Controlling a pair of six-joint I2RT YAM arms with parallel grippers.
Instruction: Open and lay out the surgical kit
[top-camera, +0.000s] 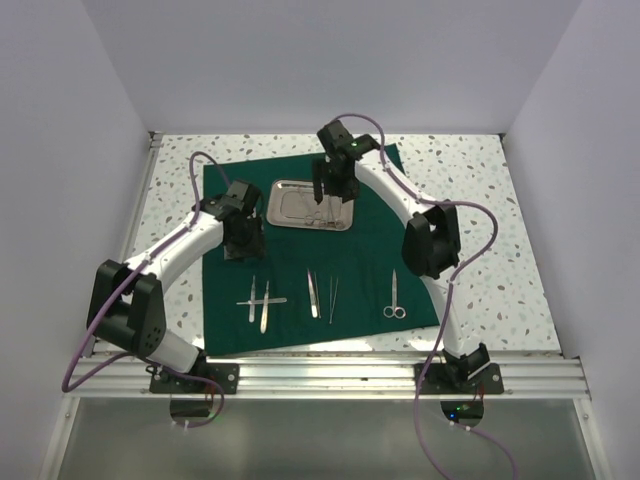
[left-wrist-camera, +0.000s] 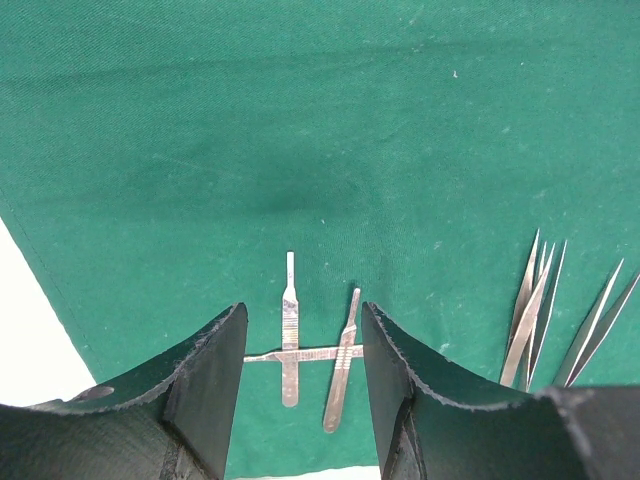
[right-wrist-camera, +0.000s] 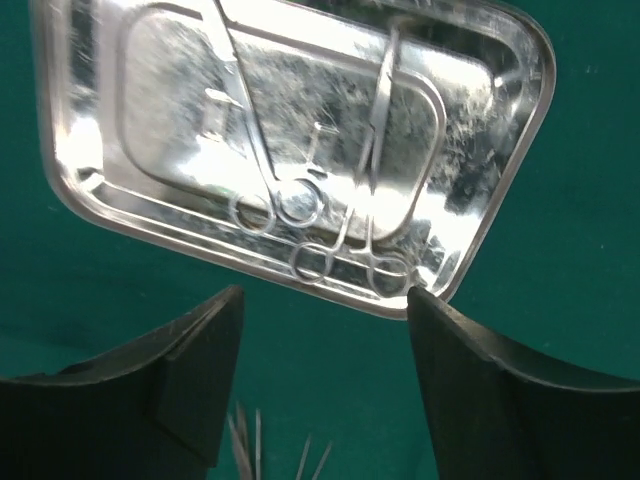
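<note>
On the green cloth (top-camera: 300, 260) rests a shiny metal tray (top-camera: 285, 222). Inside it, in the right wrist view, lie ring-handled instruments (right-wrist-camera: 375, 140) and small metal pieces (right-wrist-camera: 315, 150). My right gripper is over the tray's near side, open and empty, and its arm covers part of the tray from above. My left gripper hangs over the cloth's left side with its fingers apart and nothing held. Below it in that view are two scalpel handles (left-wrist-camera: 290, 330) lying across a third.
Slim pointed tools (top-camera: 314, 295) and tweezers (top-camera: 333, 300) lie at the cloth's front middle. Scissors (top-camera: 394, 300) lie at its front right. Bare cloth separates the tweezers from the scissors.
</note>
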